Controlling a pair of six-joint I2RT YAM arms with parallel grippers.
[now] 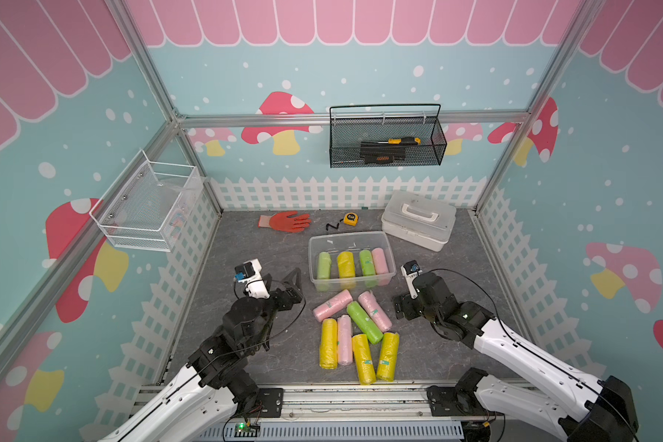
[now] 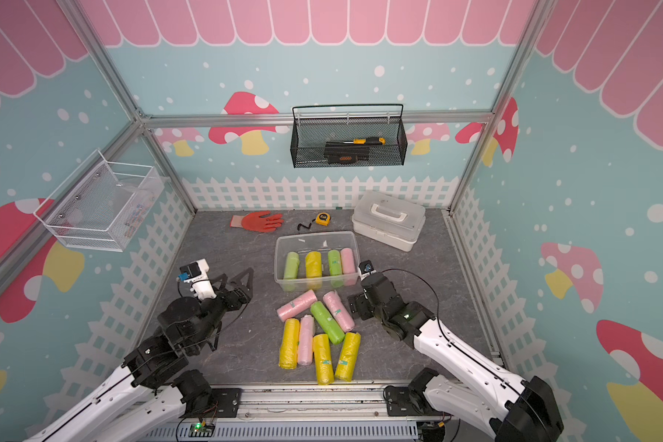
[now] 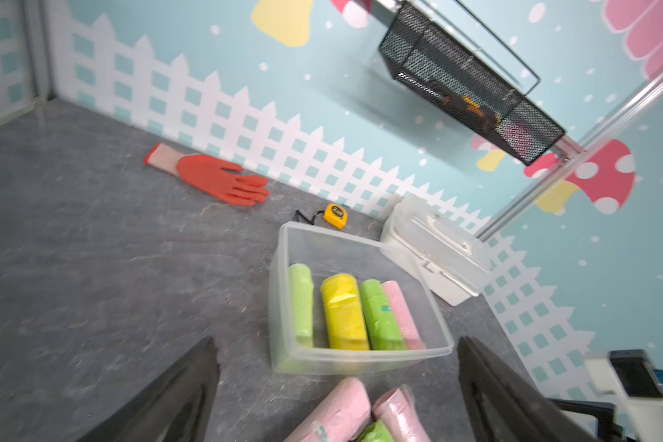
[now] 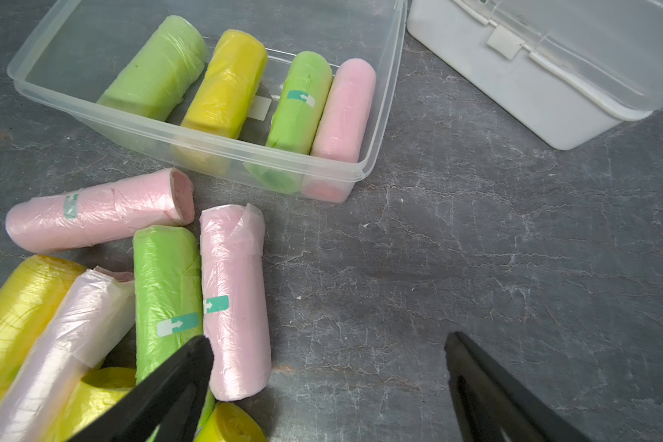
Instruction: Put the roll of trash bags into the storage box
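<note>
The clear storage box (image 1: 352, 240) stands mid-table with several rolls lying inside: light green, yellow (image 4: 227, 84), green and pink, side by side. In front of it lie more rolls of trash bags: a slanted pink roll (image 4: 99, 210), another pink roll (image 4: 234, 302), a green roll (image 1: 364, 322), a paler pink roll (image 1: 344, 340) and several yellow ones (image 1: 328, 343). My left gripper is open and empty, left of the box and rolls. Right of the loose rolls, my right gripper stands open over bare table, nothing between its fingers.
A lidded white case (image 1: 420, 219) sits behind the box to the right. An orange glove (image 1: 286, 221) and a yellow tape measure (image 1: 350, 218) lie at the back. A black wire basket (image 1: 387, 143) hangs on the back wall. Table left and right of the rolls is clear.
</note>
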